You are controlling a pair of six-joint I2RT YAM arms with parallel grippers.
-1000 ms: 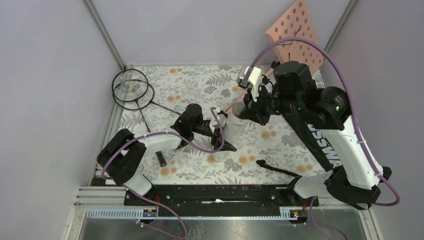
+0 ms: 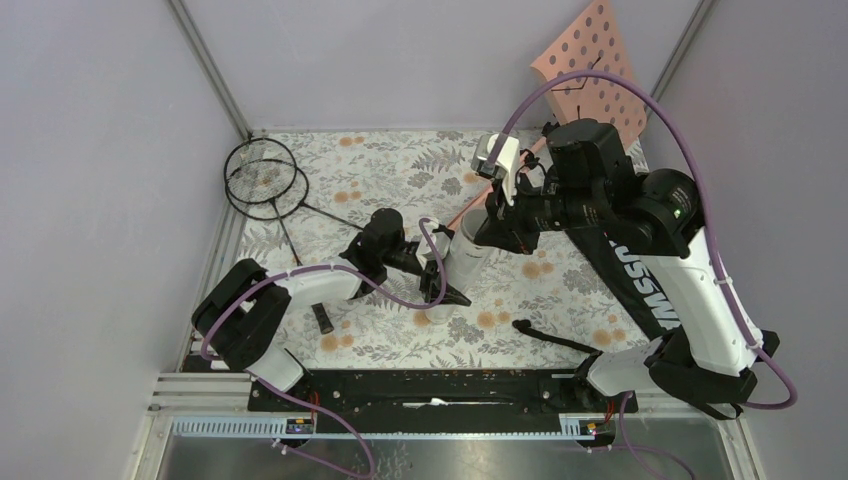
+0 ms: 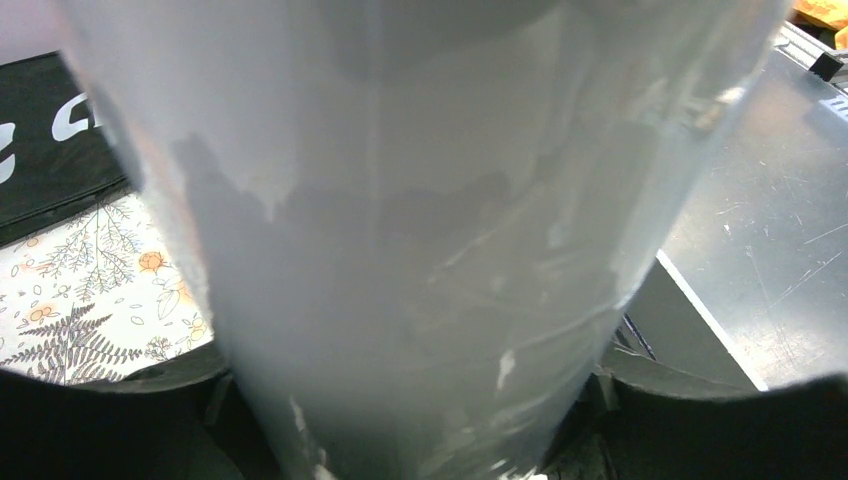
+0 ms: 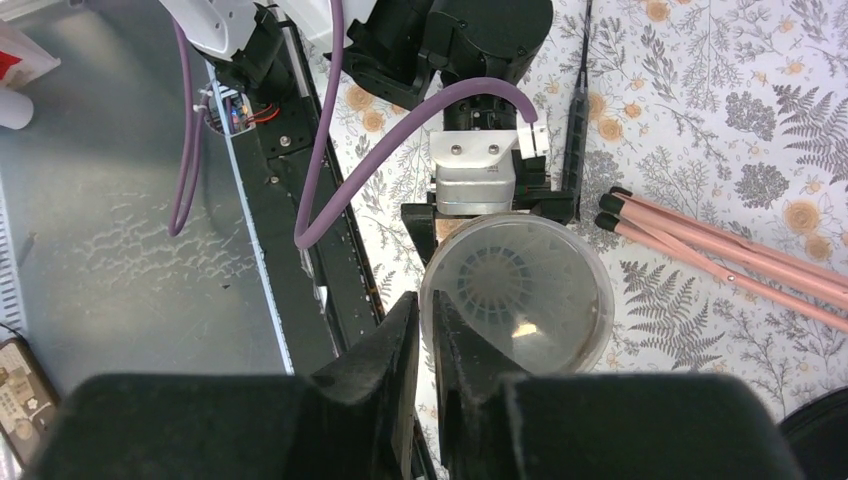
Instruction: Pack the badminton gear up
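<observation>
My left gripper point(image 2: 444, 293) is shut around a pale translucent tube point(image 2: 469, 264), which stands slightly tilted near the middle of the cloth. In the left wrist view the tube point(image 3: 400, 220) fills the space between the fingers. The right gripper is above its upper end, fingers close together with a narrow gap. In the right wrist view the rim of the tube's round end point(image 4: 520, 290) passes behind the fingertips; whether they pinch it is unclear. Two black rackets point(image 2: 232, 190) lie overlapping at the left. A black bag point(image 2: 622, 287) with white lettering lies on the right.
Pink poles point(image 4: 740, 262) lie on the flowered cloth point(image 2: 390, 160) beside the tube. A pink panel with holes point(image 2: 592, 75) stands at the back right. A black handle-like piece point(image 2: 550, 337) lies front right, partly hidden by the right arm.
The right gripper is now very slightly left of its place one second ago. The left arm and tube look unmoved.
</observation>
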